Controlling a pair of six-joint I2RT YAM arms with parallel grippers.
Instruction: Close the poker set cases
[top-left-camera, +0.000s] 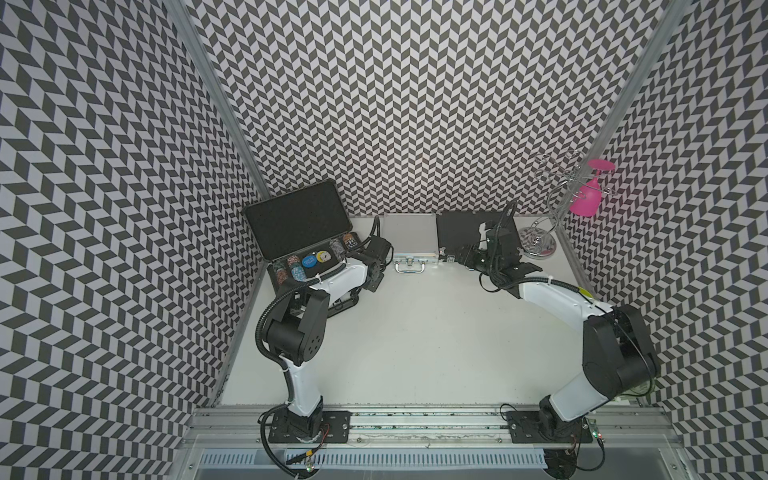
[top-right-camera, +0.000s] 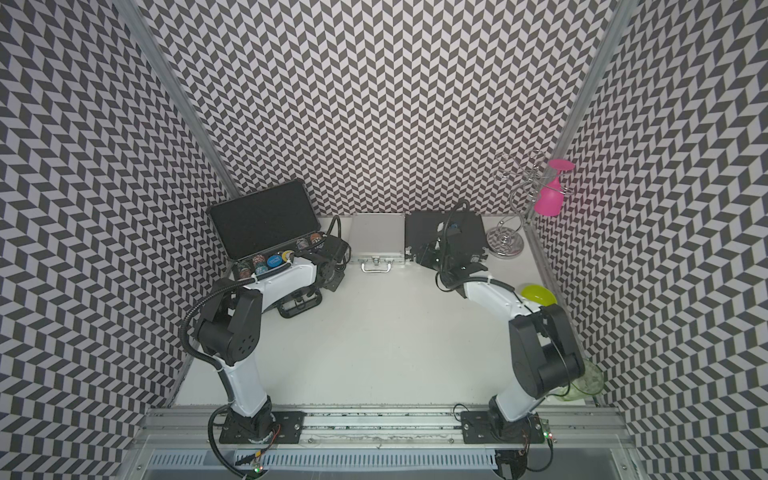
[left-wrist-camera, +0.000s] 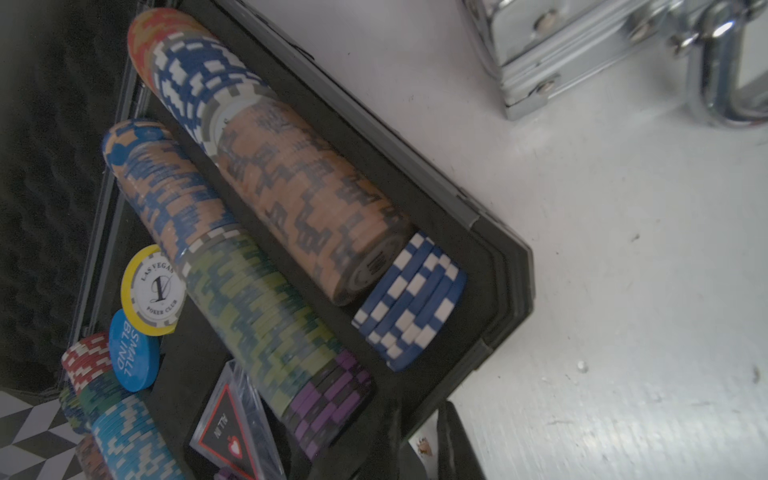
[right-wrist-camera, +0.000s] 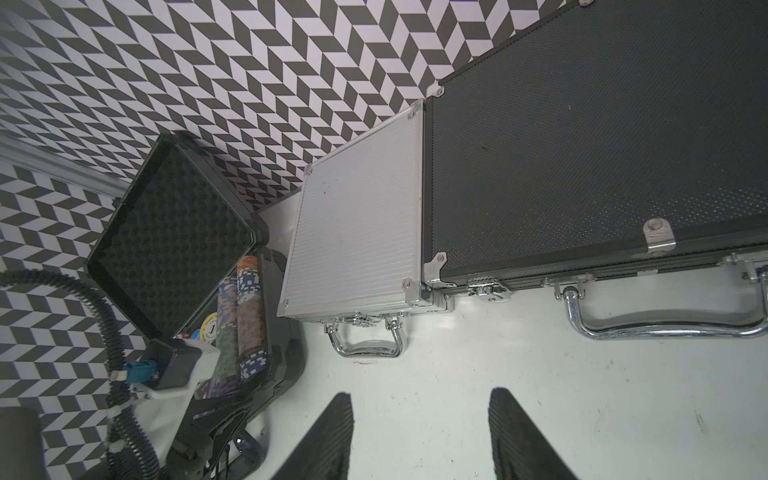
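A black case (top-left-camera: 294, 218) stands open at the back left, lid up, with chip stacks (left-wrist-camera: 312, 192) and round markers (left-wrist-camera: 156, 289) inside. My left gripper is over its front corner, fingers partly visible at the lower edge of the left wrist view; whether it grips the case rim is unclear. A closed silver case (right-wrist-camera: 356, 208) lies in the middle at the back, handle to the front. A closed black case (right-wrist-camera: 560, 152) is to its right. My right gripper hangs near the front of these two cases, open, with nothing between its fingers.
A chrome stand (top-left-camera: 537, 242) with one pink goblet hanging upside down (top-left-camera: 588, 196) is at the back right. A yellow-green object (top-right-camera: 537, 292) sits by the right wall, partly hidden by the right arm. The middle and front of the white table (top-left-camera: 416, 344) are clear.
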